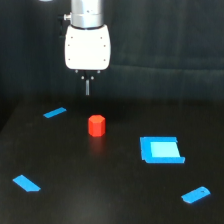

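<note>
A small red block (96, 125) with angled sides stands on the dark table, left of centre. Behind and above it hangs my gripper (87, 88), a thin grey tip below the white end of the arm, clear of the block. At this size I cannot tell whether its fingers are open or shut. A pale square bordered with blue tape (148, 151) lies flat to the right of the block, bare on top.
Strips of blue tape lie on the table: a back-left strip (55, 112), a front-left strip (26, 184) and a front-right strip (195, 195). Between the block and the taped square the table is clear. Dark curtain hangs behind.
</note>
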